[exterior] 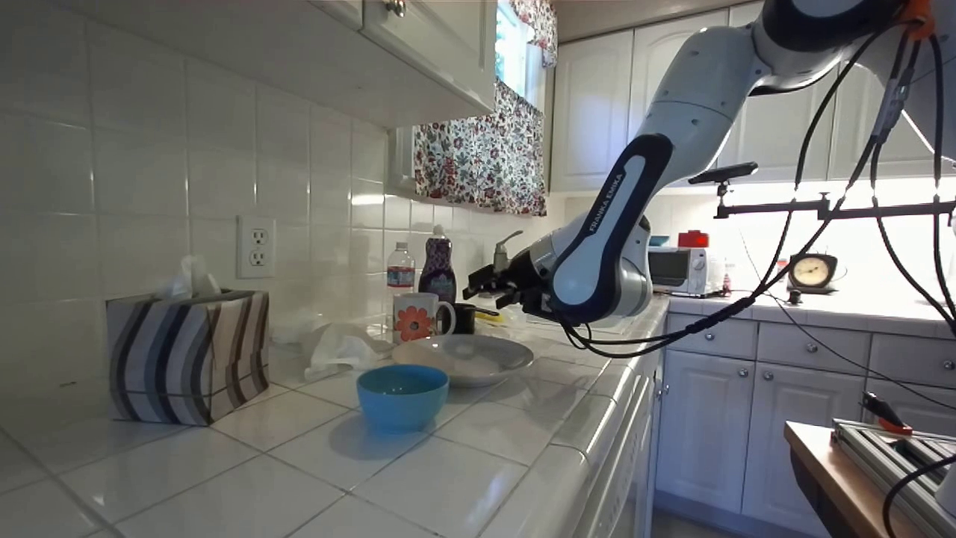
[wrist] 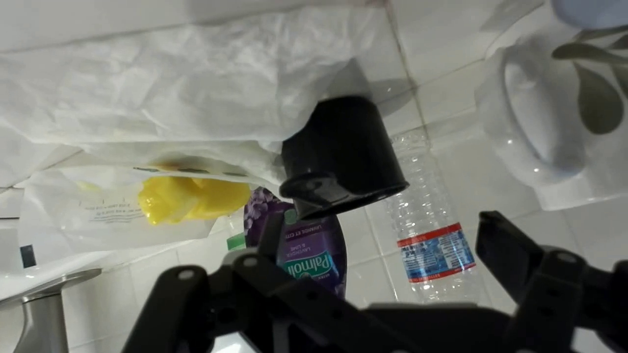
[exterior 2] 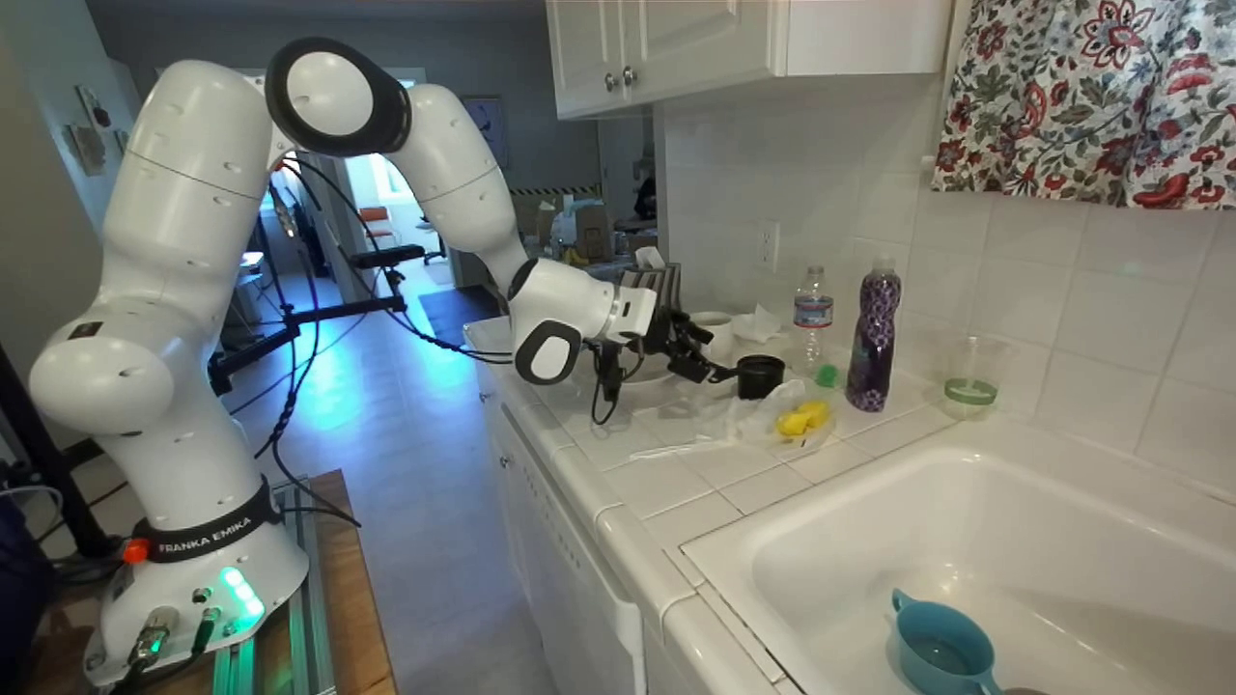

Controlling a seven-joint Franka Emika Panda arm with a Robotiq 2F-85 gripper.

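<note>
In the wrist view my gripper is open, its two dark fingers spread wide with nothing between them. Ahead of the fingers, toward the upper middle of that view, stands a black cup (wrist: 347,150). A white mug (wrist: 541,117) is to its right there, cut off by the frame edge. Exterior view 2 has the gripper (exterior 2: 709,353) close beside the black cup (exterior 2: 760,376); whether they touch cannot be told. From exterior view 1, the gripper (exterior: 488,291) appears higher than the flower mug (exterior: 414,318) and the grey dish (exterior: 461,357).
Behind the cup stand a purple soap bottle (exterior 2: 872,336) and a clear water bottle (exterior 2: 812,313). A plastic bag with something yellow (exterior 2: 801,418) lies beside it. A blue bowl (exterior: 403,399) and tissue box (exterior: 188,359) sit nearer exterior view 1. The sink (exterior 2: 834,579) holds a blue-green cup (exterior 2: 944,643).
</note>
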